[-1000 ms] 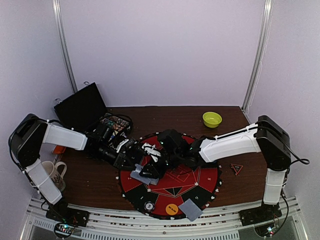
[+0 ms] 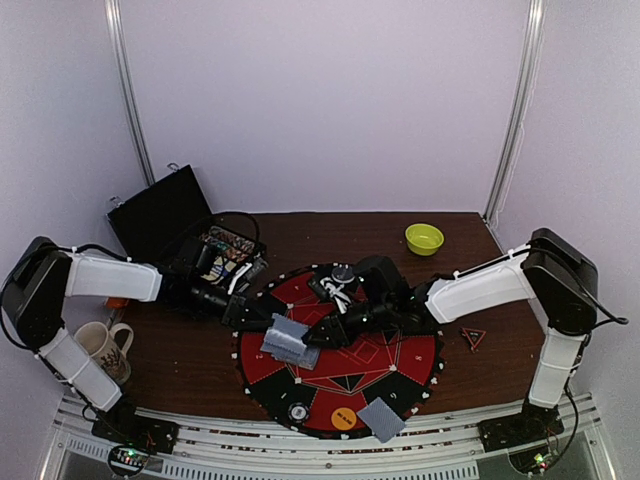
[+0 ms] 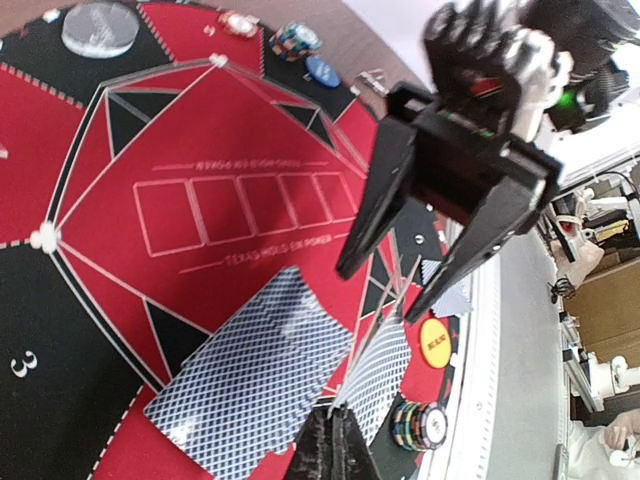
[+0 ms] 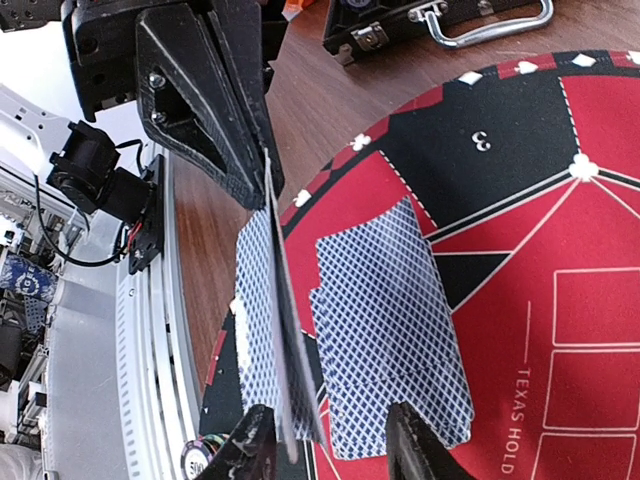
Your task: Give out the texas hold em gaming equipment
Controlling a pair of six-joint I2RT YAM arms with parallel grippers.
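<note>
My left gripper is shut on thin patterned playing cards, which jut from its fingertips and appear nearly edge-on in the right wrist view. Opposite it, my right gripper stands open. The free end of the held cards reaches the space near its fingers (image 4: pixel 415 445); whether they touch cannot be made out. Under both grippers, more patterned cards (image 4: pixel 392 330) lie on the red and black poker mat (image 2: pixel 345 398). Another card pile (image 2: pixel 381 419) rests at the mat's front edge.
An open black case (image 2: pixel 162 215) with chips stands at the back left, a mug (image 2: pixel 105 350) at the left. The green bowl (image 2: pixel 424 239) is at the back right, a red triangle (image 2: pixel 473 338) right of the mat. The orange dealer disc (image 2: pixel 343 418) lies near the front.
The right gripper has moved right, away from the left one. My left gripper has shifted a little with the cards, which now show more fully above the mat.
</note>
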